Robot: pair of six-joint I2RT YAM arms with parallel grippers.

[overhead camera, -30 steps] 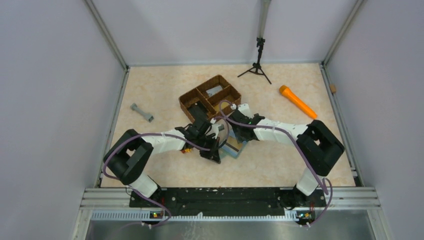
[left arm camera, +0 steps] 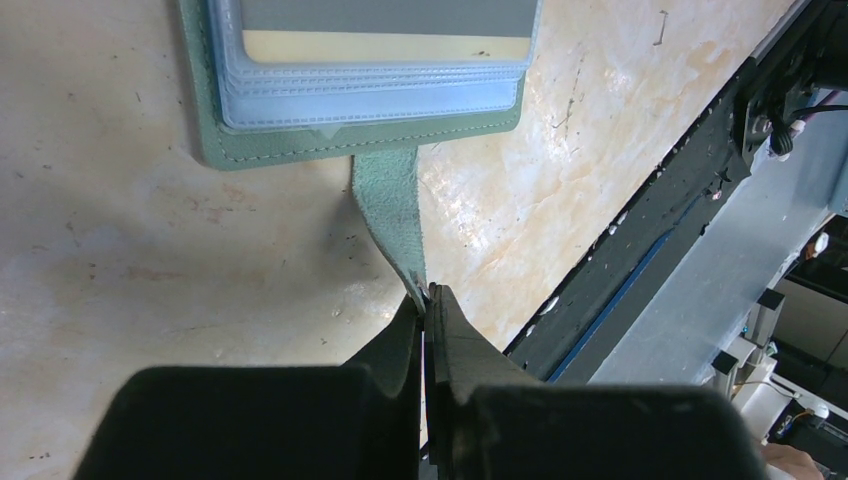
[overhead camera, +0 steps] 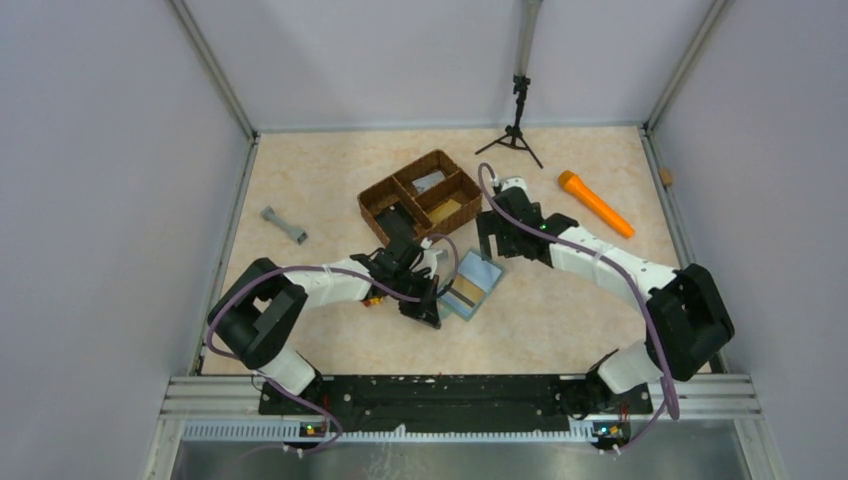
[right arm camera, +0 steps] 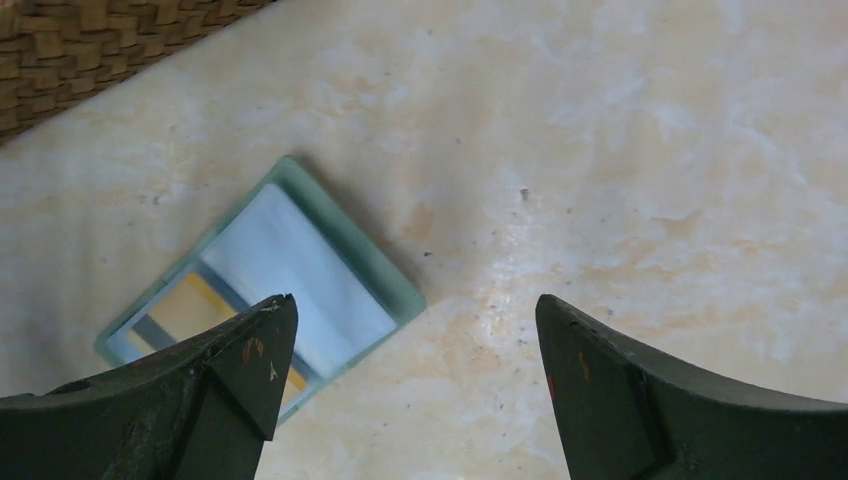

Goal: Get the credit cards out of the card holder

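Observation:
The green card holder (overhead camera: pixel 485 268) lies open on the table between my arms. Pale blue pockets (left arm camera: pixel 370 104) and a grey-and-cream card (left arm camera: pixel 390 47) show on it in the left wrist view. In the right wrist view the holder (right arm camera: pixel 350 232) shows a blank pale blue panel and a yellow band. A green strap (left arm camera: pixel 388 205) runs from its edge into my left gripper, which is shut on the strap's end. My right gripper is above and beside the holder, open, with nothing between its fingers.
A brown woven basket (overhead camera: pixel 437 163) with compartments stands behind the holder; pale, yellow and dark flat items lie inside. An orange microphone-shaped object (overhead camera: pixel 597 204) lies at the back right, a grey wrench-like piece (overhead camera: pixel 284 224) at the left. Table to the holder's right is clear.
My right arm has drawn away from over the holder, back and to the right, and its gripper now stands open. The left arm and the holder have stayed in place.

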